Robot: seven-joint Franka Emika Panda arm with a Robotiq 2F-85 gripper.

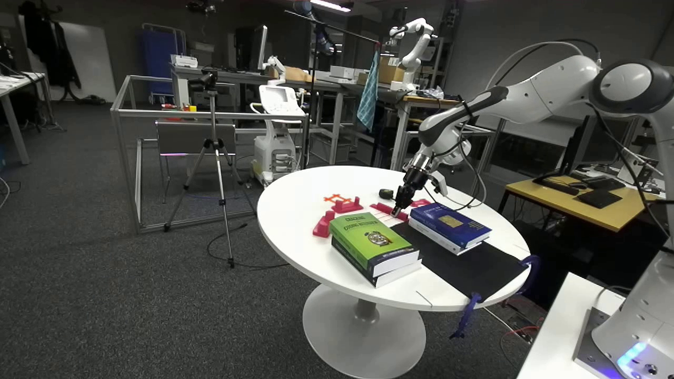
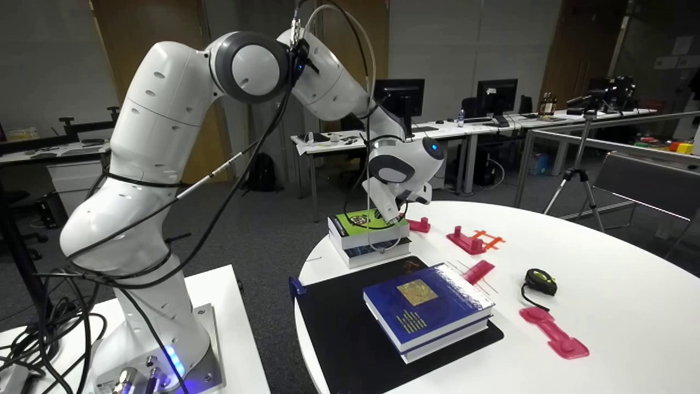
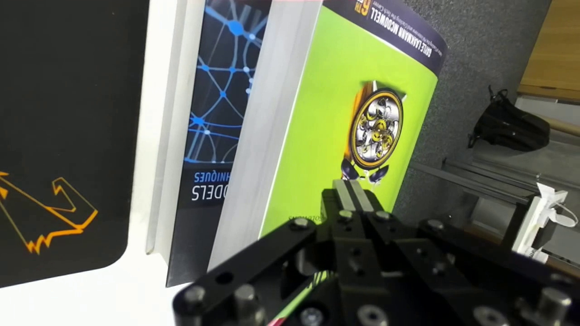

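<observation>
A green book lies flat on top of a dark book near the table's edge. In the wrist view the green book leaves a strip of the dark book's cover bare on the side toward the black mat. My gripper is shut, its fingertips together with nothing between them. From exterior view 1 it appears between the two stacks, raised above the table. The wrist view has the fingertips in front of the green cover; contact cannot be told. In exterior view 2 the arm hides them.
Two stacked blue-topped books rest on the black mat. Pink plastic parts, an orange lattice and a tape measure are scattered beyond. The table's far edge is clear.
</observation>
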